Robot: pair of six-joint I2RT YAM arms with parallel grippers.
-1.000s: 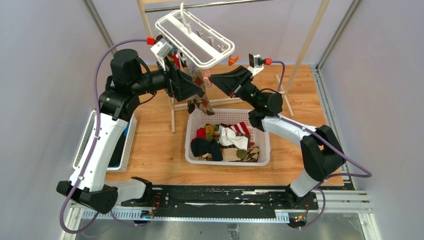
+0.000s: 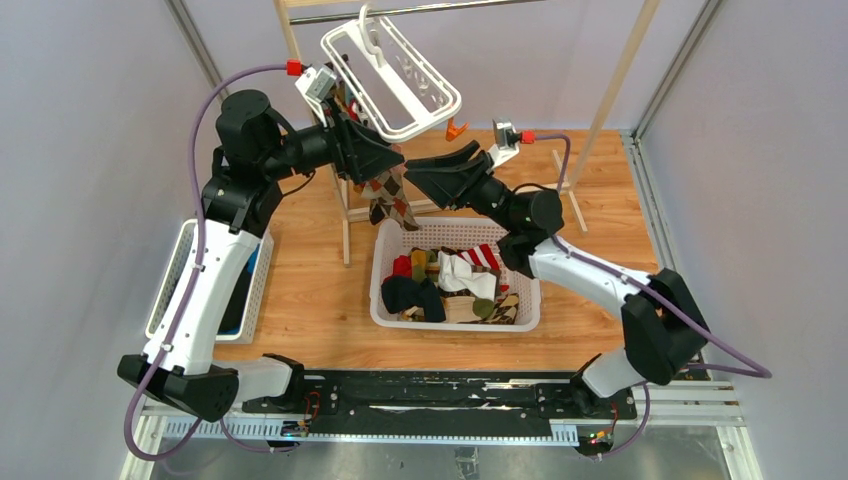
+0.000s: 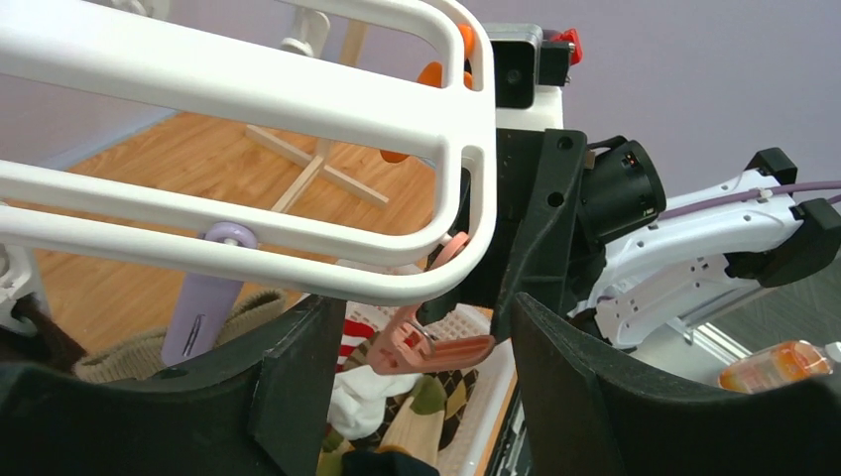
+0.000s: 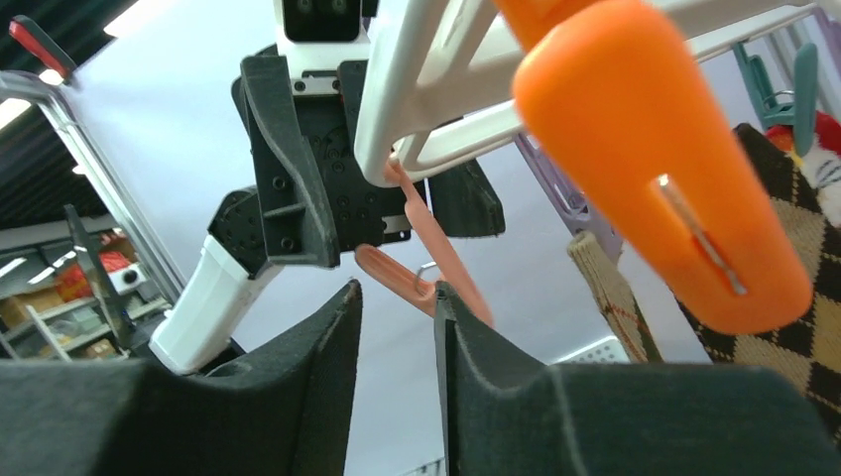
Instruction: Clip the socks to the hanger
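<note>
The white hanger (image 2: 385,85) hangs tilted, with a pink clip (image 3: 426,347) under its near corner rail. In the left wrist view this clip appears between the fingers of my left gripper. Those fingers look apart, and contact with the clip cannot be made out. My right gripper is part open, its fingertips just below the pink clip, with nothing held. An orange clip (image 4: 664,169) on the hanger looks empty. A beige sock (image 4: 610,297) hangs below a purple clip (image 3: 198,297); an argyle sock (image 4: 783,268) hangs further along.
A white basket (image 2: 530,300) of mixed socks stands on the wooden floor below the grippers. Another basket (image 2: 265,270) is at the left. The rack's bar (image 2: 450,8) crosses above, with its wooden leg (image 2: 615,90) at the right. The two grippers are very close together.
The hanger has swung slightly left since a second ago. My right gripper has moved left and its fingers have spread; the pink clip, visible earlier from above, is now hidden there.
</note>
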